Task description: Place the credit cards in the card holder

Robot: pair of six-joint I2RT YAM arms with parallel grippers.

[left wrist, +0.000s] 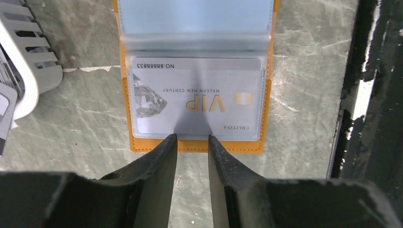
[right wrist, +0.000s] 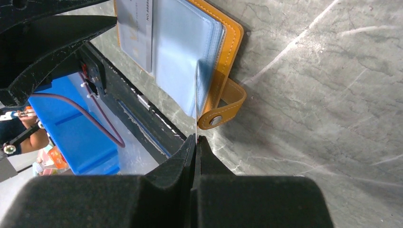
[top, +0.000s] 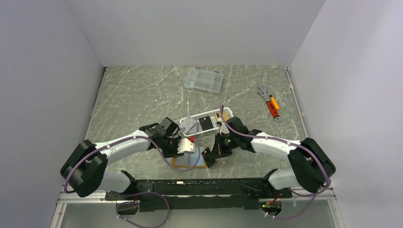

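Observation:
The tan card holder [left wrist: 267,109] lies open with clear sleeves, a white VIP card [left wrist: 197,85] in one and a pale blue sleeve [right wrist: 178,42] beside it. My left gripper is over the VIP card's near edge, its fingers a little apart, nothing seen between them. My right gripper is shut on a black card [top: 208,156], seen edge-on in the right wrist view, reaching over the blue sleeve near the strap [right wrist: 228,107].
A white basket [top: 227,113] with more cards lies just behind the holder. A clear case [top: 203,80] stands at the back, pliers [top: 271,104] at the right. The table's front rail [left wrist: 370,95] is close by.

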